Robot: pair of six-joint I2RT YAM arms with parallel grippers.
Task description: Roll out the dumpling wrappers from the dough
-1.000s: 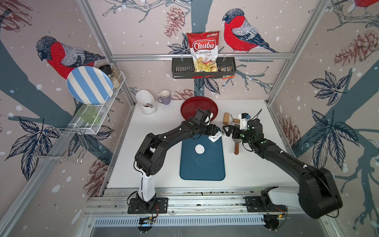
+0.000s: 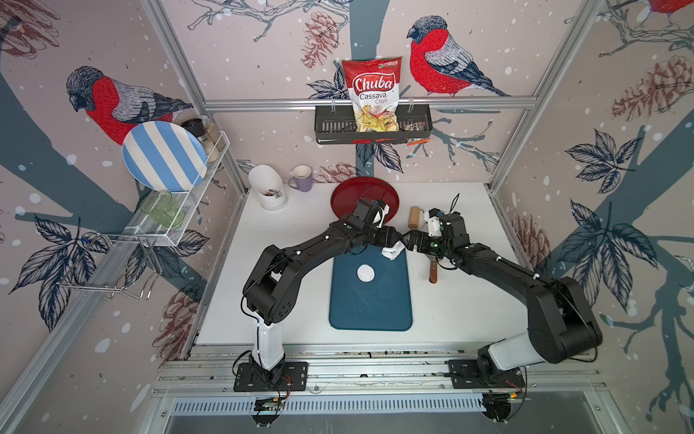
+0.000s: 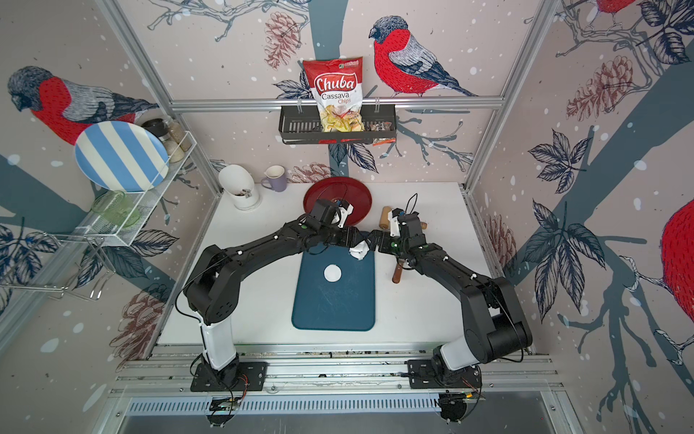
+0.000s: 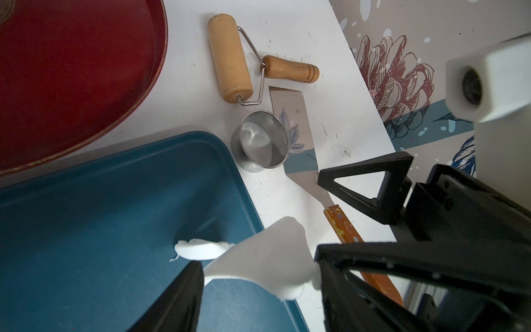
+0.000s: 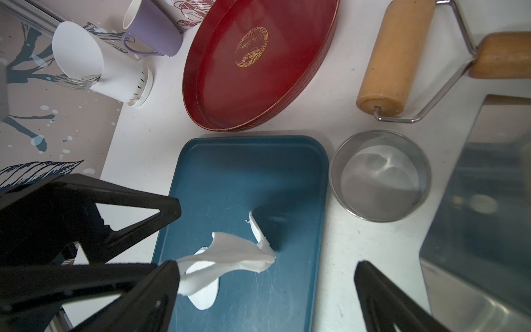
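Observation:
A thin, crumpled white dough sheet [image 4: 265,260] hangs over the upper right of the blue board [image 2: 371,311]. In the left wrist view it spans the gap between the parted fingers of my left gripper; whether it clings to them is unclear. My right gripper is wide open close by, with the dough [image 5: 237,257] near or against its left finger. A flat white dough disc [image 2: 365,272] lies on the board. Beside the board stand a metal ring cutter [image 5: 381,179] and a wooden rolling pin [image 5: 395,61].
Behind the board sits a round red tray [image 5: 260,99]. A spatula [image 4: 296,127] lies to its right, its handle toward the front. At the back left are a purple mug [image 2: 302,178] and a white utensil holder [image 2: 266,186]. The front table corners are clear.
My right gripper has moved left, closing in on the dough and the left gripper. The left arm stays almost in place, and the disc has not moved.

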